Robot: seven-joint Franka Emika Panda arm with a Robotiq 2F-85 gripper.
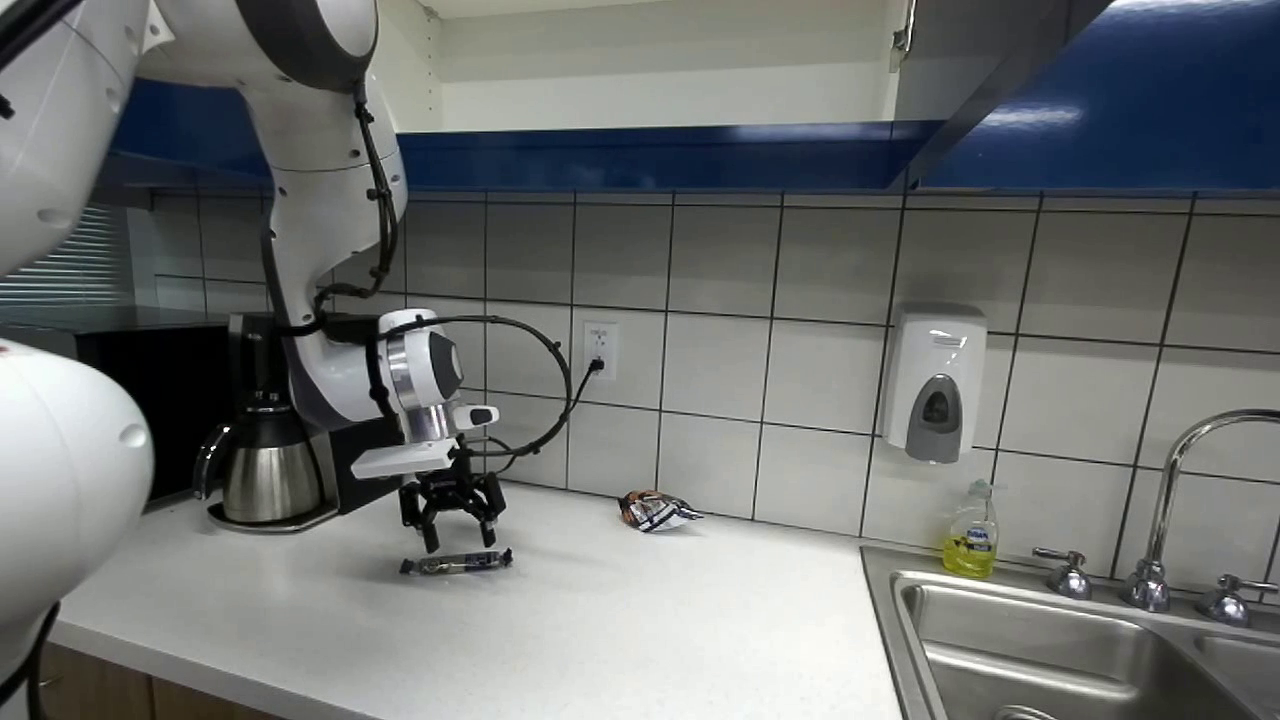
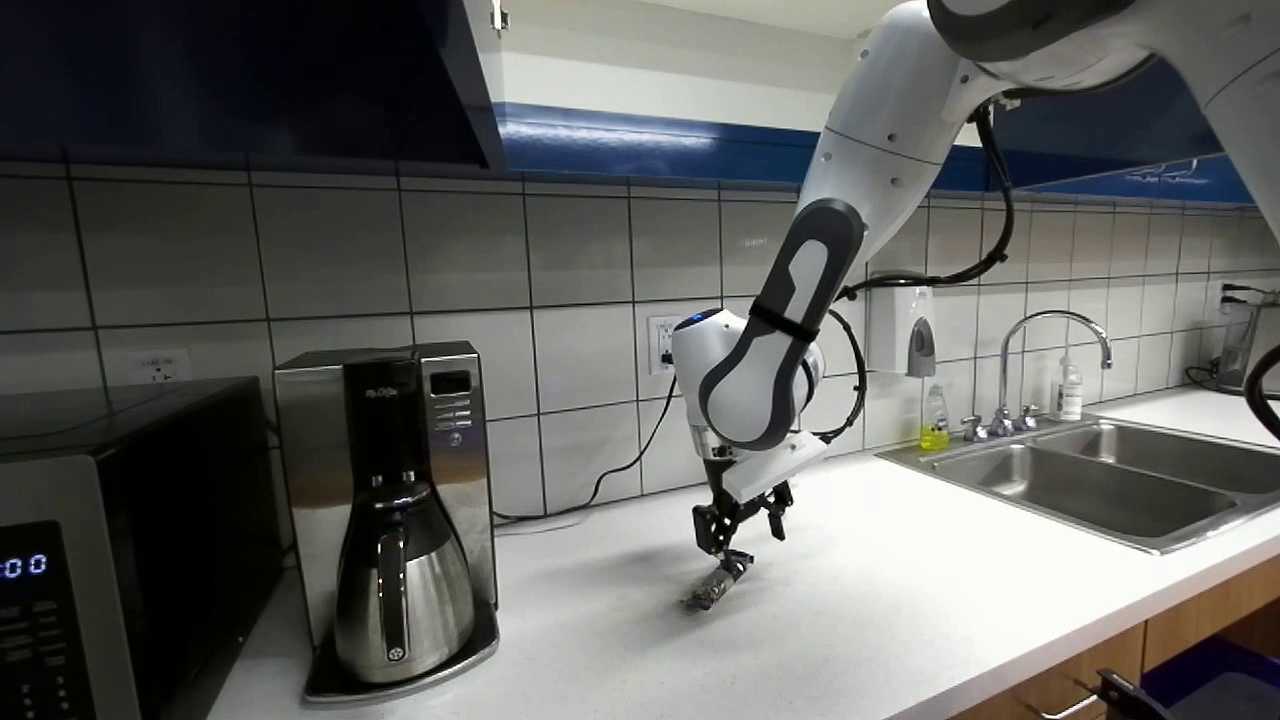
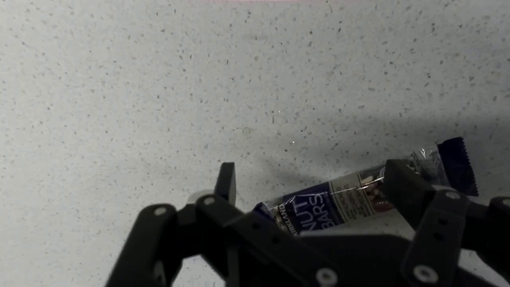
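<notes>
A nut bar in a clear and dark blue wrapper [image 3: 313, 210] lies flat on the white counter. It runs aslant under my gripper, whose two black fingers are spread wide apart. In the wrist view the right finger [image 3: 401, 184] covers part of the bar, while the left one stands beyond the wrapper's lower left end. From the first exterior view, the gripper [image 1: 456, 539] hangs just above and behind the bar [image 1: 456, 563]. The second exterior view has the bar [image 2: 717, 581] below the near finger; whether they touch I cannot tell.
A crumpled snack bag [image 1: 657, 510] lies by the tiled wall. The coffee maker [image 2: 402, 528] and microwave [image 2: 132, 528] stand to the left. At the right are the sink [image 1: 1044, 648] and dish soap [image 1: 970, 534]. The counter's middle is bare.
</notes>
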